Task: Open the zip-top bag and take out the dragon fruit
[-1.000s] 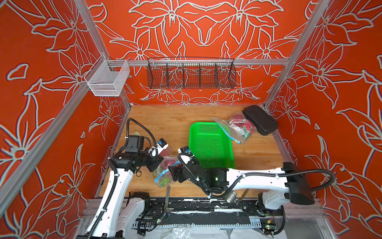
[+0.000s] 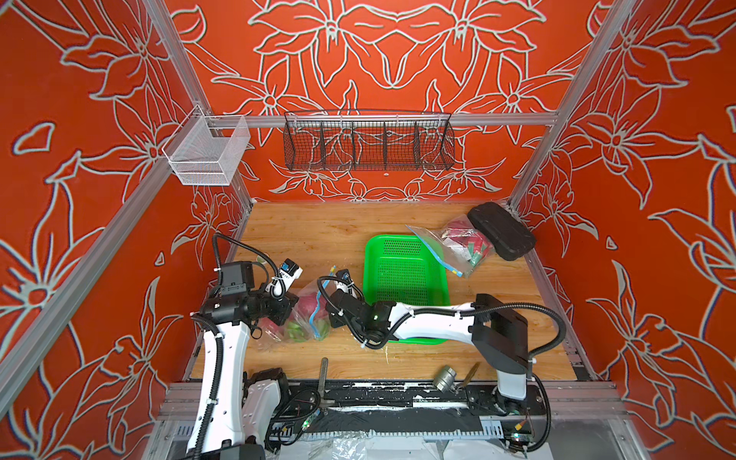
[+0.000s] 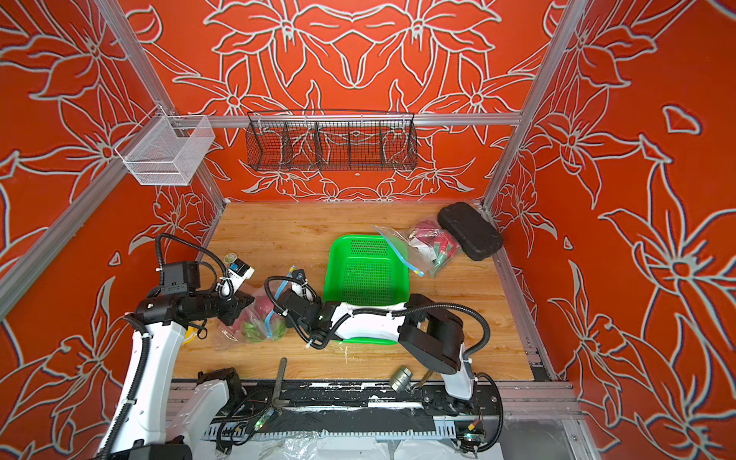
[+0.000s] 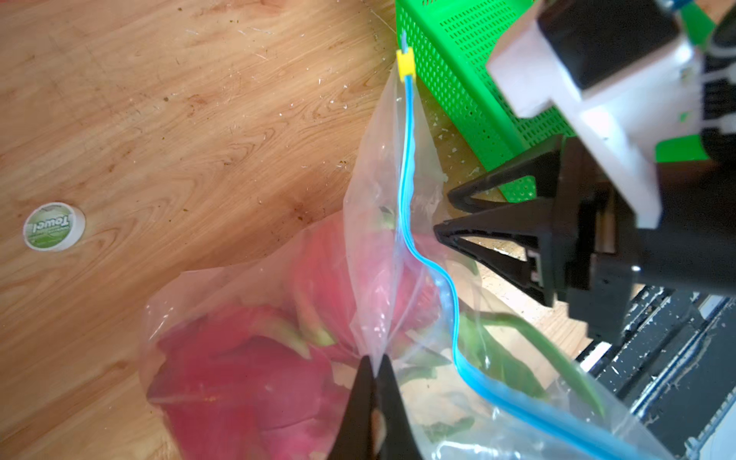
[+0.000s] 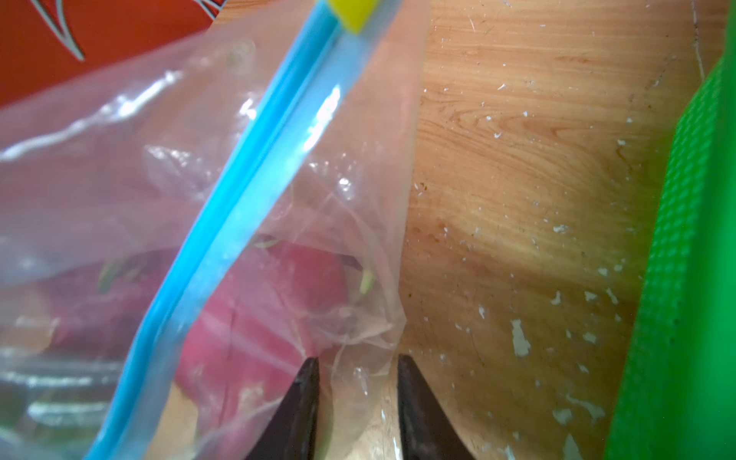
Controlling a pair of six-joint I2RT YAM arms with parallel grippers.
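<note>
A clear zip top bag (image 4: 253, 283) with pink dragon fruit (image 4: 253, 375) inside lies on the table at the left. Its blue zip strip (image 4: 408, 161) runs along the mouth, with a yellow slider (image 4: 405, 64) at the far end. In the left wrist view, my left gripper is shut on a fold of the film, left of the strip. My right gripper is beside the bag's right side; its fingers (image 5: 303, 398) stand slightly apart, with film visible between and behind them. Whether they grip the film cannot be told.
A green basket (image 2: 444, 287) stands just right of the bag. To the right of it lie another bag with pink contents (image 2: 467, 237) and a black case (image 2: 502, 230). A small round Towel tin (image 4: 53, 227) sits behind the bag. The back left of the table is clear.
My left gripper has moved left, and the bag has shifted left with its strip now more upright. My right gripper has moved slightly toward the back, its arm folded further left.
</note>
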